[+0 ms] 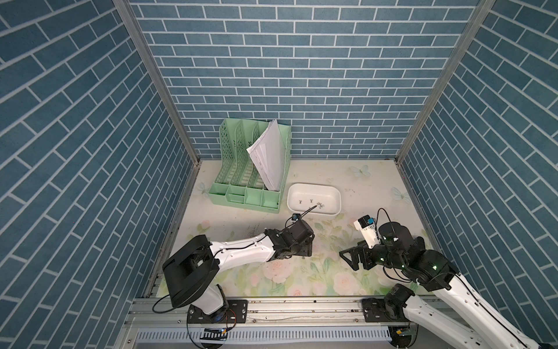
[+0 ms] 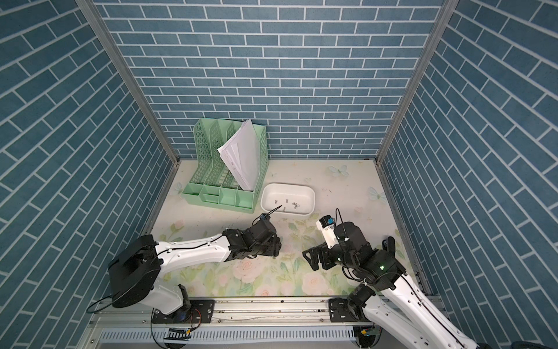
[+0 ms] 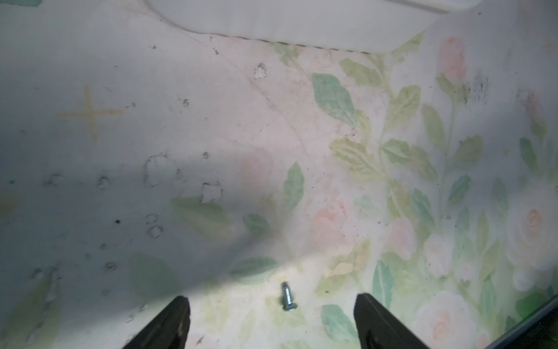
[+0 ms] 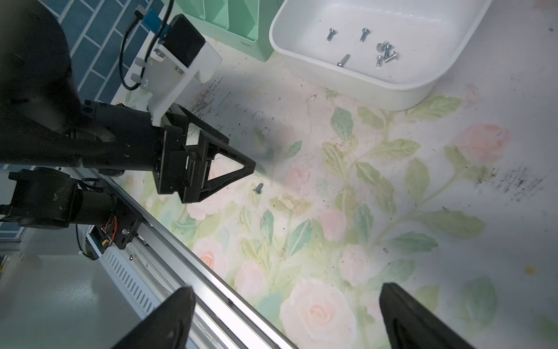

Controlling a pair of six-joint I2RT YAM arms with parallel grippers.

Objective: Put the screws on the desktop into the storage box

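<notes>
A single screw lies on the floral desktop, just ahead of and between the two open fingers of my left gripper; the right wrist view shows that screw point(image 4: 258, 188) below the left gripper's tip. The white storage box point(image 1: 314, 210) stands behind it, with several screws point(image 4: 363, 33) inside. My right gripper is open over the right front of the desktop, nothing between its fingers.
A green file organizer point(image 1: 238, 195) holding papers stands at the back left, beside the box. The desktop right of the box is clear. A metal rail point(image 4: 232, 302) runs along the front edge.
</notes>
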